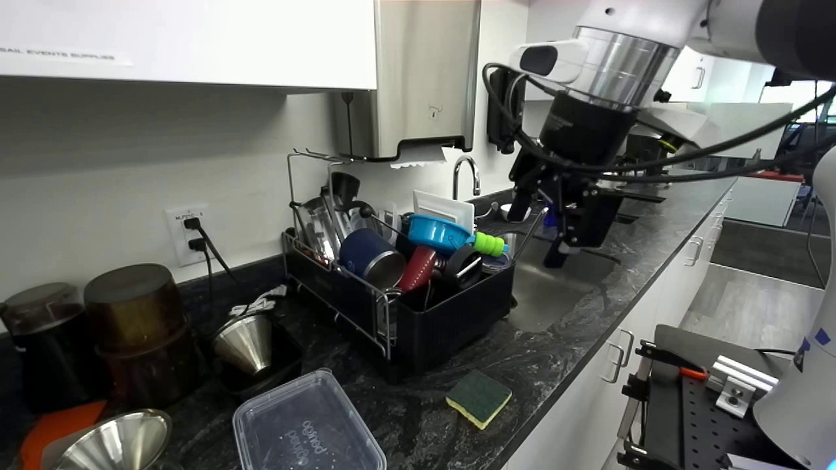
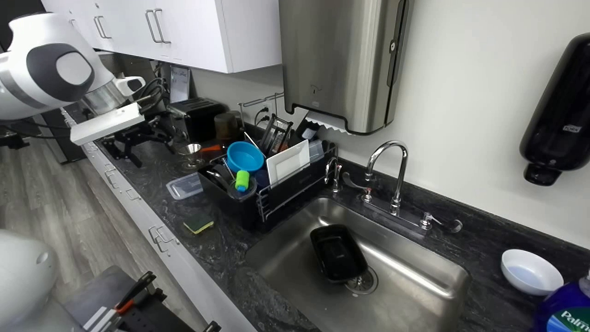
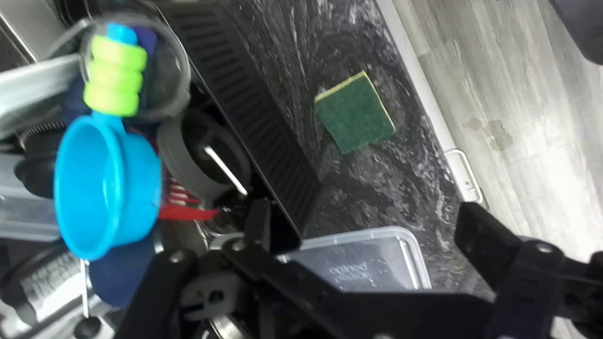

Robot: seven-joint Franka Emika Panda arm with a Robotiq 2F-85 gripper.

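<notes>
My gripper is open, with nothing between its fingers, and hangs above the counter. In exterior view 1 the gripper (image 1: 541,228) appears in the upper right, in front of the sink area. A green and yellow sponge (image 3: 356,113) lies flat on the dark counter, apart from the fingers. Beside it stands the black dish rack (image 1: 462,321), crowded with dishes. A light blue pot (image 3: 107,186) with a lime green handle sits on top of the pile. The clear plastic lid (image 1: 305,427) lies on the counter near the rack.
The steel sink (image 2: 409,293) holds a black tray (image 2: 337,251). A white bowl (image 2: 531,271) stands at the sink's right, near a blue soap bottle (image 2: 567,307). Metal funnels (image 1: 243,342) stand left of the rack. Bare counter surrounds the sponge, with the front edge close by.
</notes>
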